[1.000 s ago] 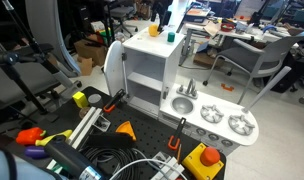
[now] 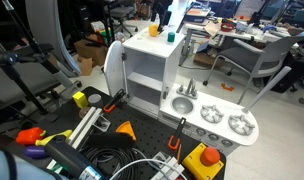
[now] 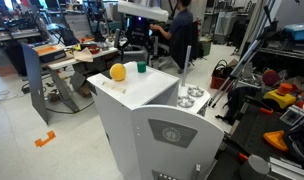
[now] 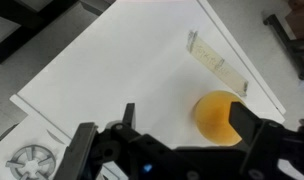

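Observation:
A yellow round object [image 4: 214,112] sits on the white cabinet's top [image 4: 122,60], near one edge. Above that top my gripper points down with its fingers spread wide. In the wrist view the yellow object shows between the fingers, nearer the right one, which overlaps its edge; nothing is gripped. Exterior view 2 shows the yellow object [image 3: 117,72] near a corner of the cabinet top, with a small green cup [image 3: 142,66] farther back. Both the yellow object [image 2: 153,30] and the green cup [image 2: 171,37] also appear in exterior view 1. The green cup is outside the wrist view.
The cabinet's white door [image 3: 177,140] hangs open. Beside the cabinet is a low white counter with a sink [image 2: 182,105] and burners [image 2: 241,124]. Tape [image 4: 217,65] lies on the cabinet top, whose middle is largely clear. A chair [image 2: 257,58] stands behind.

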